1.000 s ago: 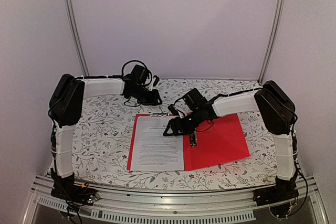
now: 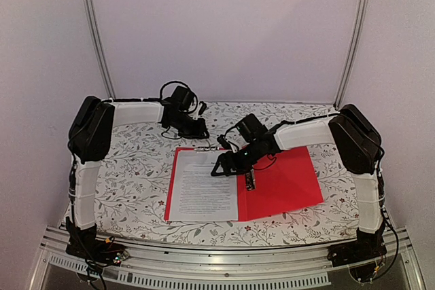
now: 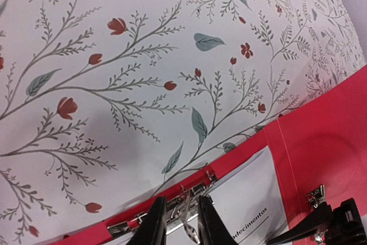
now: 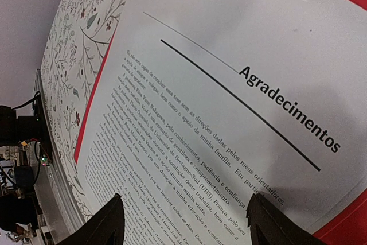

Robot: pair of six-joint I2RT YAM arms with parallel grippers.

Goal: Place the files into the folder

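An open red folder (image 2: 285, 188) lies on the patterned table, white printed sheets (image 2: 204, 195) on its left half under a metal clip (image 2: 204, 149) at the top edge. My left gripper (image 2: 200, 130) is above that clip; in the left wrist view its fingertips (image 3: 160, 216) stand a little apart, with a bright metal piece between or behind them; whether it is held I cannot tell. My right gripper hovers low over the sheet headed "Agradecimentos", open, with nothing visible between its fingers.
The patterned table (image 2: 132, 181) is clear around the folder. Pale walls stand at back and sides, and a metal rail runs along the front edge.
My left arm has shifted very slightly, its gripper a little lower in the top view. The right arm, the folder and the sheets look unchanged.
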